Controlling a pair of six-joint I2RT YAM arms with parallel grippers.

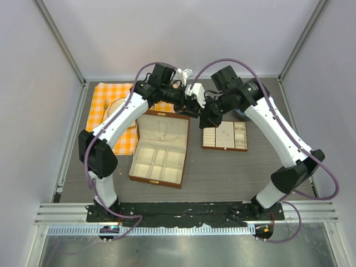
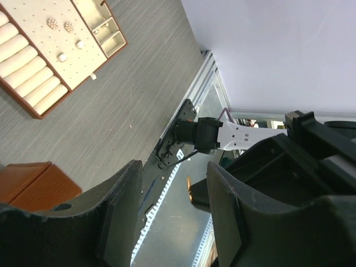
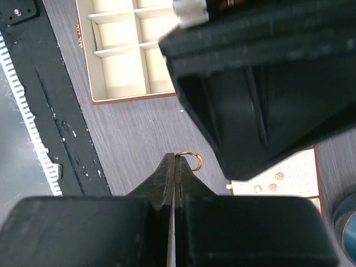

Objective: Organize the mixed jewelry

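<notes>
An open cream jewelry box with compartments [image 1: 158, 167] stands left of center, also in the right wrist view [image 3: 117, 78]. A flat organizer [image 1: 225, 142] with ring rolls, a pad of small earrings and compartments lies to its right. My right gripper is shut on a gold hoop [image 3: 199, 162]. My left gripper is close beside it, above the box's back edge; its fingers look apart, with the gold hoop showing between them. In the top view both grippers overlap and hide each other's tips.
An orange checked cloth [image 1: 122, 144] with plates lies at the back left. A blue bowl [image 3: 349, 239] is beside the organizer. The front right table is bare [image 1: 250, 178].
</notes>
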